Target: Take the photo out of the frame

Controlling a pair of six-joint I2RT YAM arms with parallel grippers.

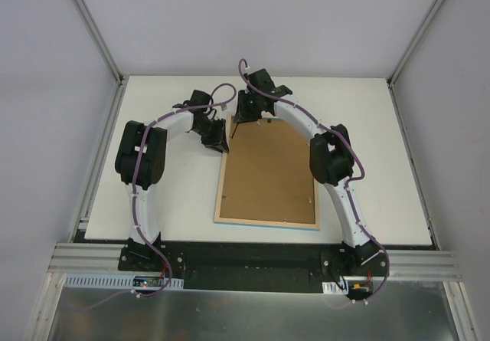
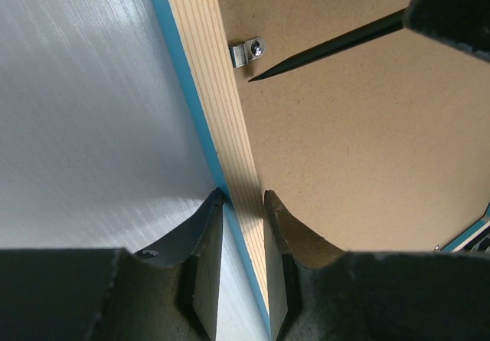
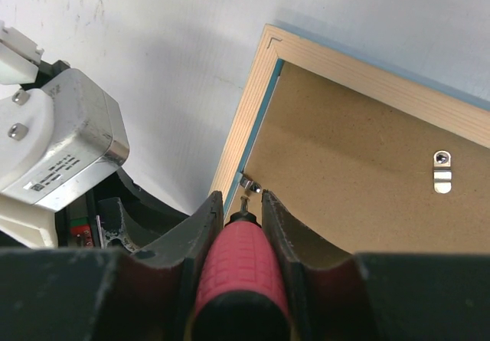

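Observation:
The photo frame lies back-up, a brown backboard (image 1: 268,180) inside a wooden rim with metal clips. My left gripper is shut on the left rim (image 2: 210,80). My right gripper is shut on a screwdriver with a red and black handle (image 3: 237,280), at a clip (image 3: 249,184) near the frame's upper-left corner. In the left wrist view the screwdriver's dark shaft (image 2: 337,44) points toward a clip (image 2: 247,51) on the left rim. Another clip (image 3: 442,172) sits on the backboard along the top side.
The white table (image 1: 153,203) is clear around the frame, apart from my two arms, which come close together over its upper-left part. Walls (image 1: 53,126) border the table.

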